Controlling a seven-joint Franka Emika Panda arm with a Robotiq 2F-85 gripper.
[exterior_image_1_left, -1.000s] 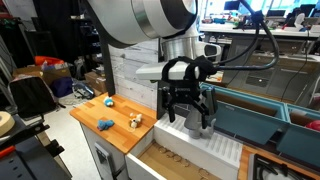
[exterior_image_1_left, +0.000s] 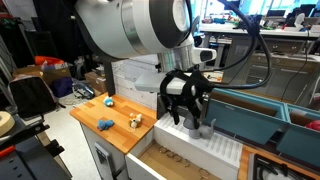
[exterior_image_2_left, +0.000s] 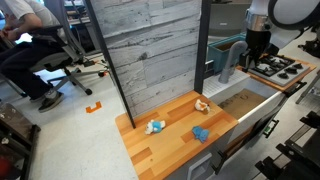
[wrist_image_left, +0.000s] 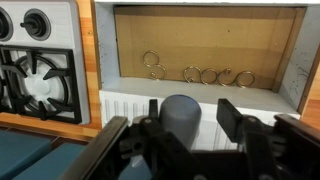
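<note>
A grey curved faucet (exterior_image_1_left: 207, 131) stands on the white slatted surface (exterior_image_1_left: 220, 150), behind the open drawer. My gripper (exterior_image_1_left: 185, 118) is over it, fingers pointing down, and hides part of it. In the wrist view my gripper is open, and the faucet's rounded grey end (wrist_image_left: 181, 117) shows in the gap between the dark fingers. Whether either finger touches it cannot be made out. Exterior view 2 has the tall faucet (exterior_image_2_left: 232, 62) near the far end of the counter, beside the dark gripper.
Several small rings lie in the open wooden-bottomed drawer (wrist_image_left: 215, 40). A stove top (wrist_image_left: 45, 75) is at one side. Blue bins (exterior_image_1_left: 245, 118) stand behind the faucet. Blue (exterior_image_1_left: 105, 125) and yellowish (exterior_image_1_left: 136, 120) toys rest on the wooden counter (exterior_image_1_left: 118, 112).
In exterior view 1 my gripper has come lower over the faucet and now covers more of its upper part. The drawer and toys stay where they were.
</note>
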